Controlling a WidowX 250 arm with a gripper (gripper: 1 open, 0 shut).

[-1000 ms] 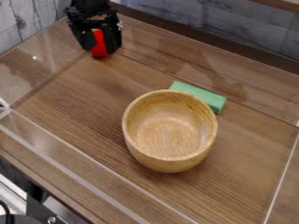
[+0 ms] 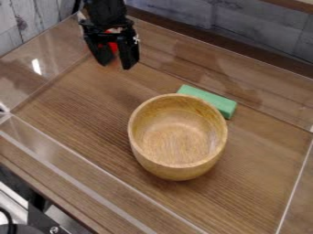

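Note:
The black gripper (image 2: 113, 57) hangs over the back left of the wooden table, in front of a red object (image 2: 112, 47) that is mostly hidden behind it. Whether its fingers are open or shut, or hold anything, I cannot tell. A round tan bowl (image 2: 175, 157) sits at the front right of centre, and a green block (image 2: 208, 101) lies just behind it to the right.
The left and middle of the table (image 2: 73, 128) are otherwise clear, as is the far right. A grey wall (image 2: 244, 27) runs along the back edge. Dark cables lie at the lower left corner.
The gripper has come lower and forward in view, toward the table's middle. The red object stays at the back left; the bowl and green block have not moved.

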